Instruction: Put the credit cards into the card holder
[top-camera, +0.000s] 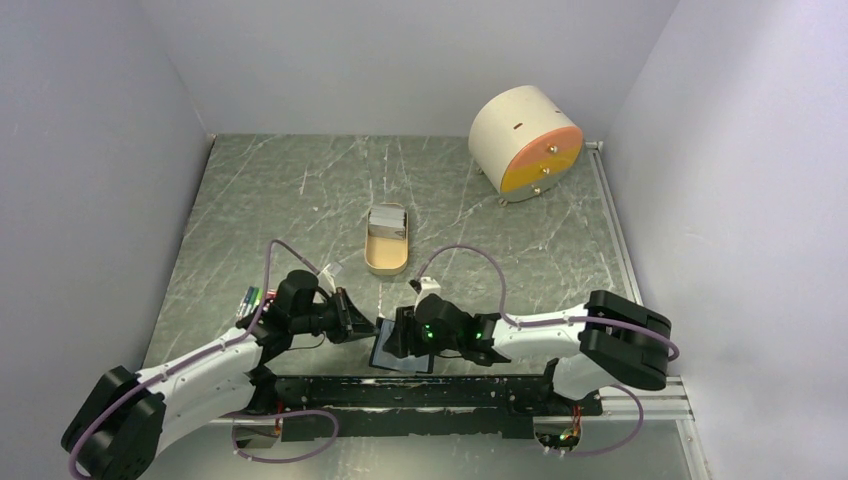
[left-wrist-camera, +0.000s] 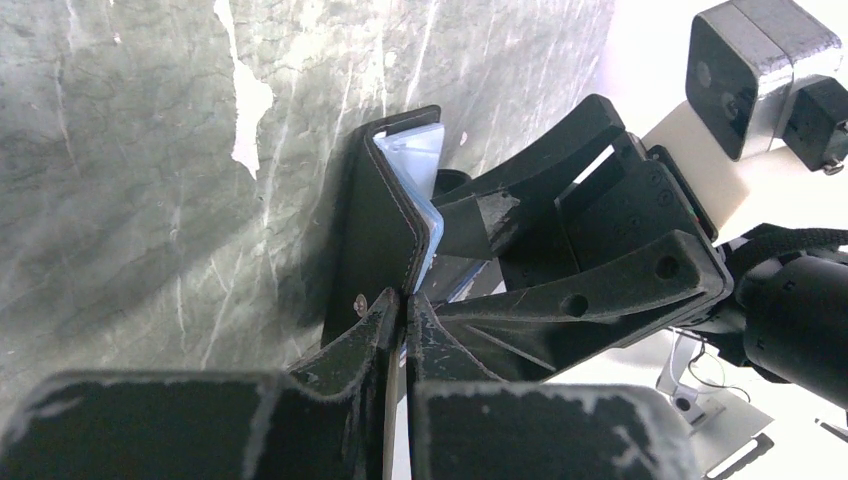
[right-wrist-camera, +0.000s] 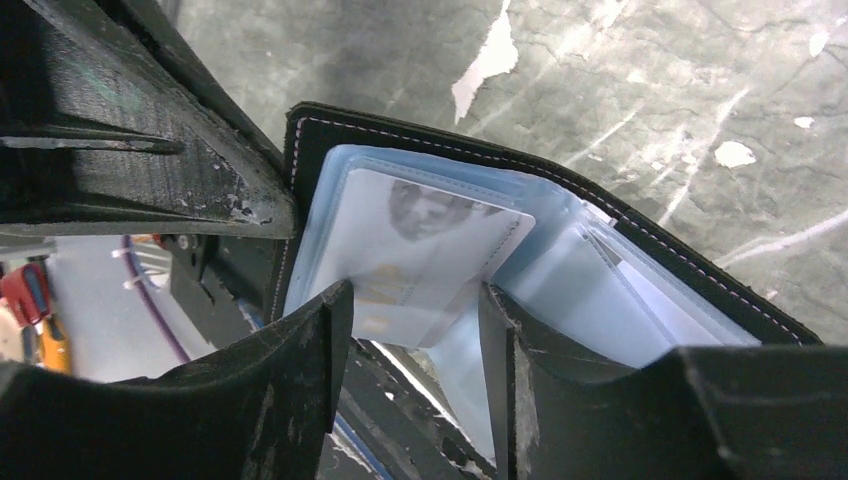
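The card holder (top-camera: 383, 357) lies open near the table's front edge, with a black cover and bluish clear pockets. My left gripper is shut on the edge of its black cover (left-wrist-camera: 375, 210), which stands tilted off the table. In the right wrist view a pale card (right-wrist-camera: 420, 235) with a grey picture lies in a clear pocket. My right gripper is over that pocket, its fingers (right-wrist-camera: 330, 330) apart. Whether they touch the plastic, I cannot tell. More clear pockets (right-wrist-camera: 610, 290) fold beside the card.
A tan tray (top-camera: 386, 262) with a stack of pale cards (top-camera: 388, 220) stands behind the holder. Coloured pens (top-camera: 250, 298) lie at the left. The cream drum-shaped cabinet (top-camera: 515, 130) is at the back right. Much of the table is bare.
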